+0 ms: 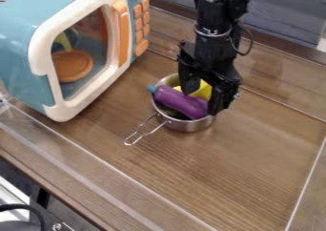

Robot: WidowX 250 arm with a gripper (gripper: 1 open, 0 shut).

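A metal pot (189, 122) with a wire handle stands on the wooden counter. In it lie a purple eggplant (178, 102) with a blue-green tip and a yellow object (199, 88) behind it. My black gripper (208, 85) is over the back right of the pot, open, partly covering the yellow object; its fingertips are hard to make out against the dark body.
A toy microwave (76, 46) in light blue and white stands at the left, with an orange disc inside. The counter (242, 178) is clear to the right and front. A wall runs along the back, and a black cable lies at the lower left.
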